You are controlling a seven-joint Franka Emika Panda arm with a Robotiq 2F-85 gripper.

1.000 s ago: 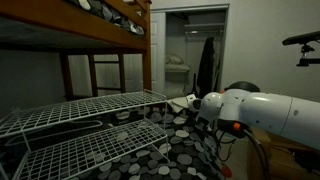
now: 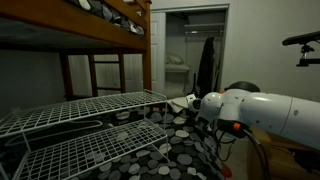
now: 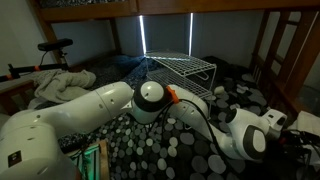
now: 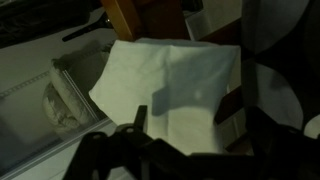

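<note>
In the wrist view my gripper stands open, its dark fingers (image 4: 264, 131) set wide apart at the lower edge. Directly in front of it is a pale sheet, cloth or paper (image 4: 175, 75), with a shadow across its middle. Whether the sheet touches a finger I cannot tell. Exterior view 1 has the gripper (image 2: 207, 122) dark and small over the patterned bedding, close to a whitish patch (image 2: 183, 102). From the other side, the arm's end (image 3: 290, 138) is partly lost in shadow.
A two-tier white wire rack (image 2: 90, 105) stands on the dot-patterned bedding (image 2: 145, 160) to one side of the arm. The wooden upper bunk (image 2: 70, 38) overhangs it. Wooden posts (image 4: 124, 17) rise close to the gripper. An open closet (image 2: 190, 55) lies beyond.
</note>
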